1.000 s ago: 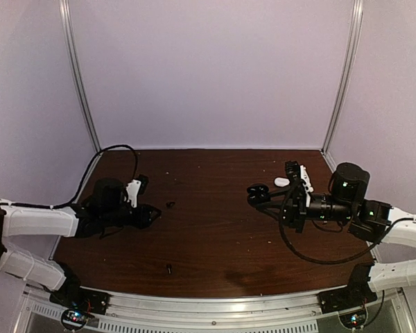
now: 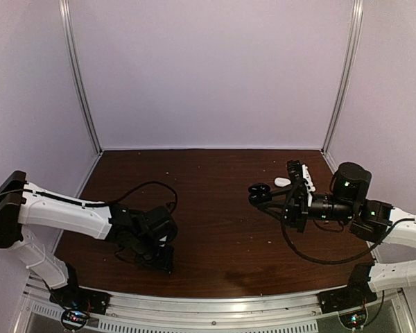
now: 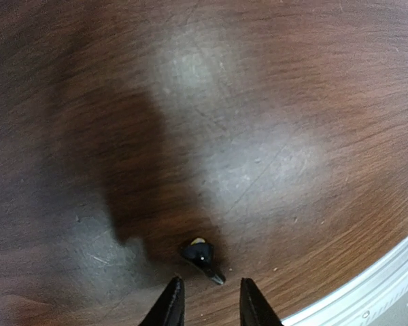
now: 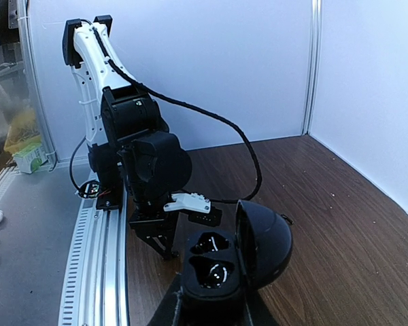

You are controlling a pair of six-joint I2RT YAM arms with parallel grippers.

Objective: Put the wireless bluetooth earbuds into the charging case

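A black earbud (image 3: 200,255) lies on the wooden table near the front edge, just beyond the fingertips of my left gripper, which points down with its fingers apart and empty; in the top view my left gripper (image 2: 165,262) hides it. My right gripper (image 2: 270,202) holds the open black charging case (image 4: 211,268) in the air at the right; its two earbud slots face up, with no earbud visible in them, and its lid (image 4: 264,241) stands raised.
A white object (image 2: 281,182) lies at the back right of the table (image 2: 208,180). A second black earbud lies just left of the middle. A metal rail (image 2: 229,305) runs along the front edge, and walls close the other sides.
My left gripper has come forward and down from the middle left to over the earbud near the front edge. The right arm holds the case in nearly the same place.
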